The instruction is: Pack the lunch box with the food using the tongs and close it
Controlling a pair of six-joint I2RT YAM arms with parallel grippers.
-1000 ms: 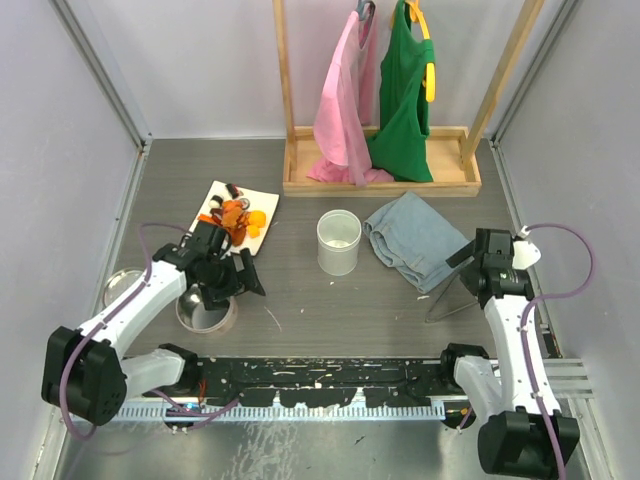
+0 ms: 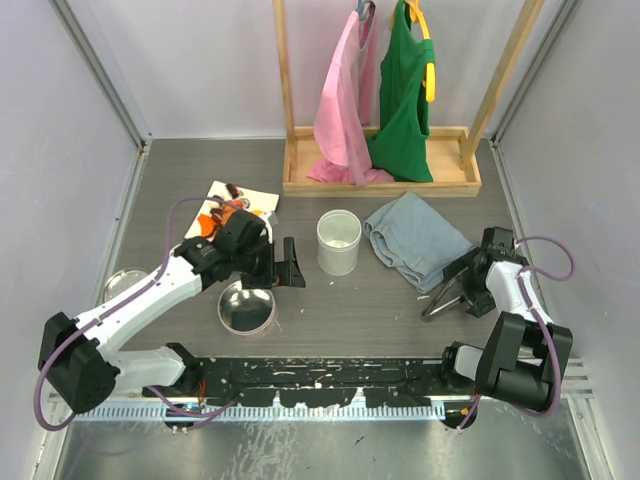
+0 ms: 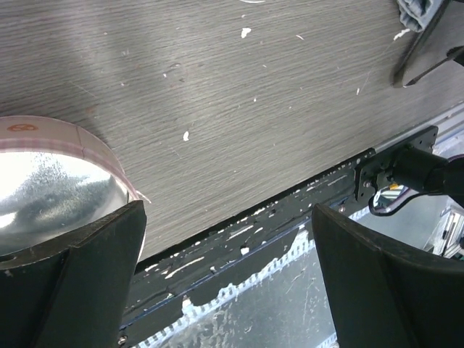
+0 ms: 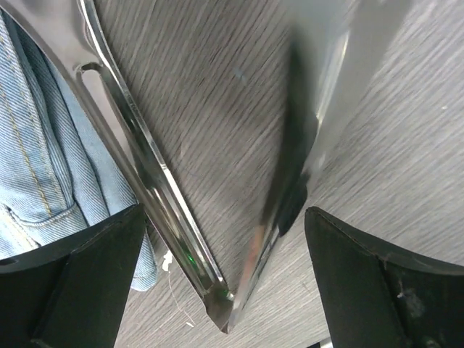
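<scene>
A steel lunch pot (image 2: 247, 322) stands at the front left; my left gripper (image 2: 275, 262) is behind it and to its right, open and empty. A white plate (image 2: 262, 200) with orange food lies behind. My right gripper (image 2: 470, 280) is low beside the folded denim (image 2: 415, 240). Between its fingers in the right wrist view are metal tongs (image 4: 167, 203), one bar blurred; I cannot tell whether they are gripped.
A white cylinder (image 2: 338, 245) stands mid-table. A clear lid (image 2: 122, 283) lies far left. A wooden rack (image 2: 300, 165) with pink and green garments is at the back. The front middle is clear.
My left gripper has moved right, and the pot with it has shifted right compared with a second ago. My right gripper has come down onto the tongs.
</scene>
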